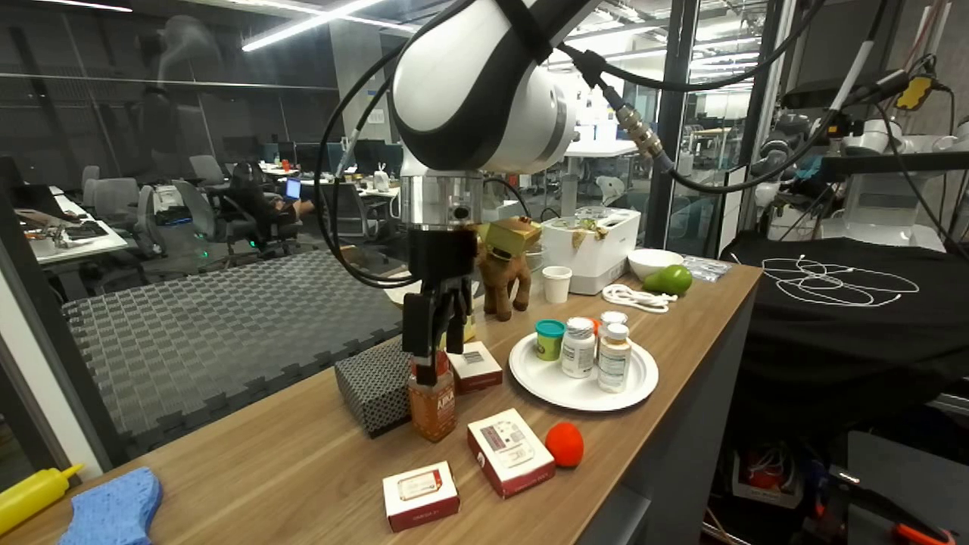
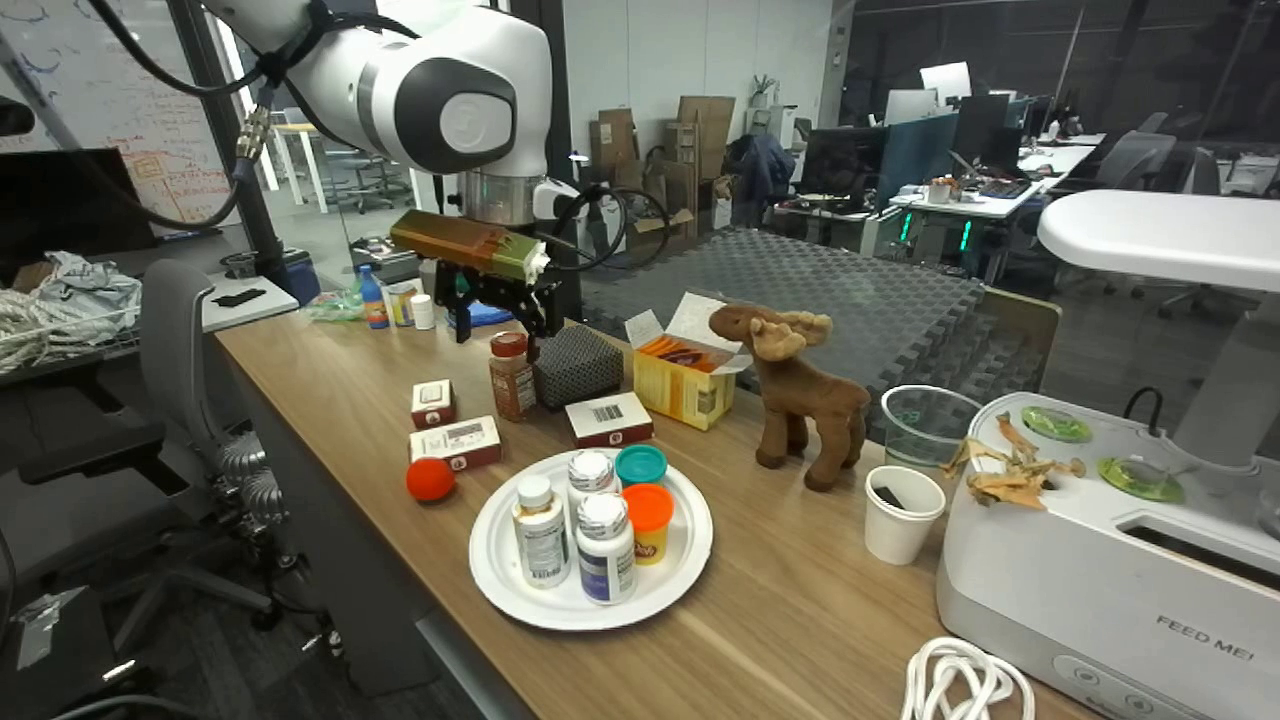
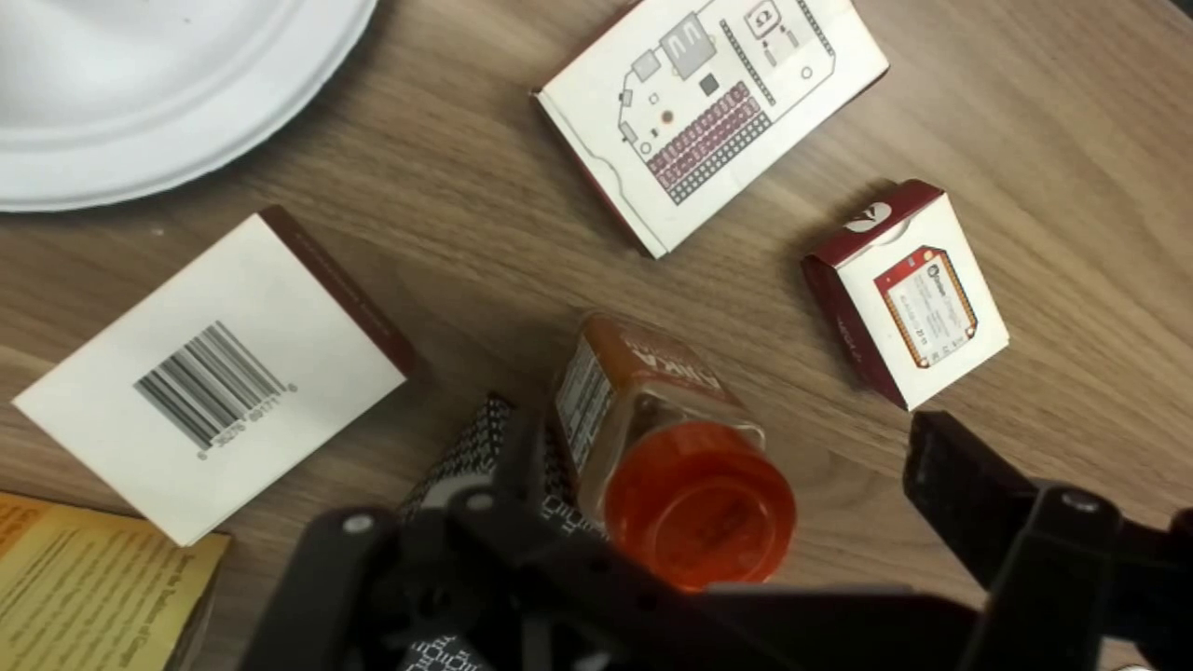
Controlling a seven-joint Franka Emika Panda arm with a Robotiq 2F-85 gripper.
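My gripper is open, its two black fingers spread apart in the wrist view. Between and below them stands a spice bottle with a red-orange cap, upright on the table. In exterior view 1 the bottle shows its orange-brown body, while the fingers hang in front of its cap. The second exterior view has the bottle just under the gripper. Whether the fingers reach down past the cap is hard to tell.
A dark patterned box stands close beside the bottle. White-and-red boxes lie around it, with a red ball near the front edge. A white plate holds pill bottles and tubs. Bare table lies left of the boxes in exterior view 1.
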